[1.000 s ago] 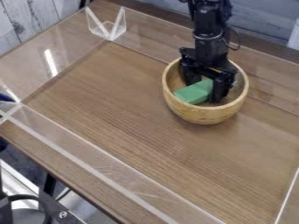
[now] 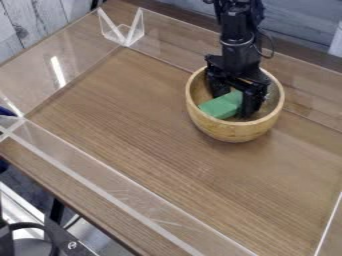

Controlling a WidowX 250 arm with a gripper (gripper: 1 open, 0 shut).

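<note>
A round wooden bowl point(image 2: 231, 129) stands on the wooden table, right of centre in the camera view. In it lies a green object point(image 2: 218, 106). The black arm comes down from the top, its gripper point(image 2: 235, 93) inside the bowl over and beside the green object. The fingers are dark and partly hidden, and their grip on the green object is unclear.
The wooden table point(image 2: 120, 160) is mostly clear on the left and in front. A pale wire-like shape point(image 2: 122, 30) sits at the back left. A clear plastic rail runs along the left edge, and dark cables lie at the lower left corner.
The gripper and green object have shifted very slightly within the bowl; otherwise little differs.
</note>
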